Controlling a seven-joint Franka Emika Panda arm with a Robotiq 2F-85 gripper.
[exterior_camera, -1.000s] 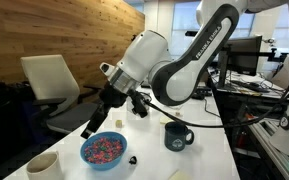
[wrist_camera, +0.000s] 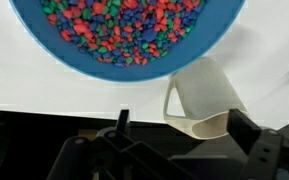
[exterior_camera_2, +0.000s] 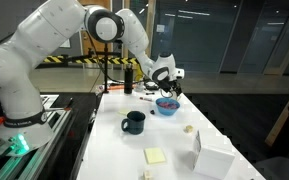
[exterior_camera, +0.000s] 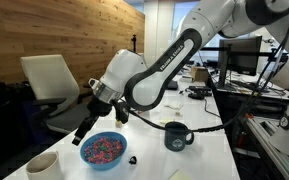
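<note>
A blue bowl (wrist_camera: 134, 72) holds many small red, blue and green pieces and fills the top of the wrist view. Exterior view 1 has the same bowl (exterior_camera: 105, 150) on the white table. Close beside it is a white mug (wrist_camera: 206, 92), standing upright at the lower left of exterior view 1 as a pale mug (exterior_camera: 45, 166). My gripper is open, its fingertips spread wide on either side of the mug's opening in the wrist view. Nothing is held. How high the fingers are over the mug cannot be told.
A dark mug (exterior_camera: 178, 137) stands to the bowl's right in exterior view 1. A white box (exterior_camera_2: 214, 157) and a yellow square (exterior_camera_2: 156, 156) lie on the table in exterior view 2. An office chair (exterior_camera: 49, 82) is behind the table edge.
In exterior view 1 my arm has come lower and shifted a little to the left. The bowl and both mugs stand where they were.
</note>
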